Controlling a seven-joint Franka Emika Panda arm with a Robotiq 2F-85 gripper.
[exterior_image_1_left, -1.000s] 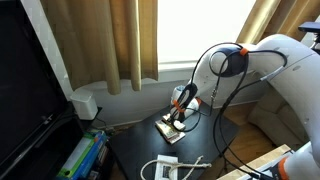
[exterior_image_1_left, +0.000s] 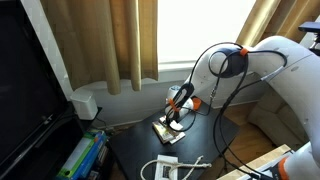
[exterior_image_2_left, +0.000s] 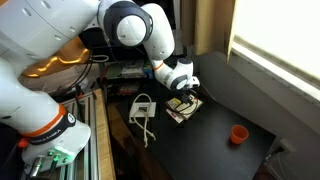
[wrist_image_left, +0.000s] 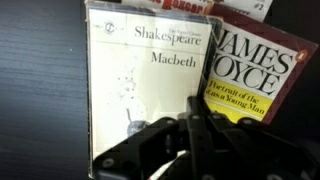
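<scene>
A pale paperback titled Macbeth (wrist_image_left: 140, 75) fills much of the wrist view. It lies over part of a maroon and yellow James Joyce book (wrist_image_left: 255, 65), and a third book (wrist_image_left: 180, 4) shows at the top edge. My gripper is shut above the Macbeth cover near its right edge, with nothing showing between the fingers. In exterior view 2 the gripper (exterior_image_2_left: 187, 94) hangs over the stack of books (exterior_image_2_left: 181, 110) on the dark table. Whether the fingertips touch the cover I cannot tell.
An orange-red cup (exterior_image_2_left: 239, 134) stands to the right of the books in exterior view 2. A white device (exterior_image_2_left: 142, 108) with a cable lies to their left. Bare dark tabletop (exterior_image_2_left: 195, 150) spreads in front. A curtain (exterior_image_1_left: 110, 40) hangs behind the table.
The arm and gripper have shifted slightly above the books, and the cup shows a little more clearly beside the arm. The books appear to be in the same place.
</scene>
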